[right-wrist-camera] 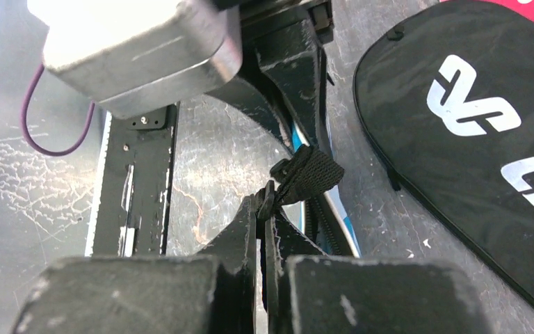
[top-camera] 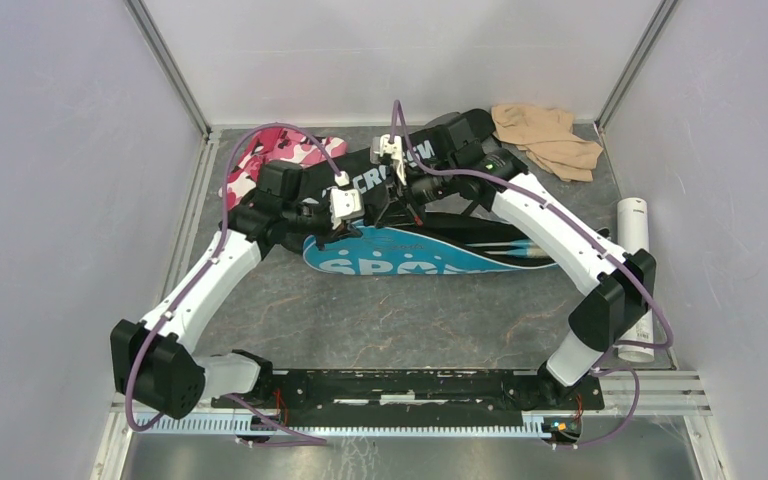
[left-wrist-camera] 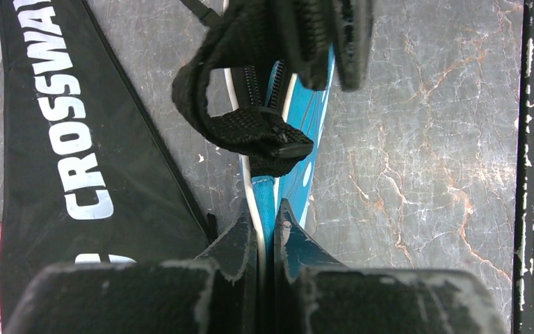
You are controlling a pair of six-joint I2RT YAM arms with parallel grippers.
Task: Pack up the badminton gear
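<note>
The blue racket bag (top-camera: 390, 260) lies open along its zip, with pale shapes inside at its right end. My left gripper is shut on the bag's blue and white edge at its left end. My right gripper, just beside it and higher, is shut, with black strap webbing (right-wrist-camera: 309, 174) at its fingertips. That strap also hangs above the left fingertips in the left wrist view. A black CROSSWAY case (left-wrist-camera: 55, 229) lies flat behind the bag.
Pink patterned fabric (top-camera: 280, 145) is at the back left, a tan cloth (top-camera: 545, 140) at the back right. A white tube (top-camera: 632, 222) lies along the right wall. The front floor is clear.
</note>
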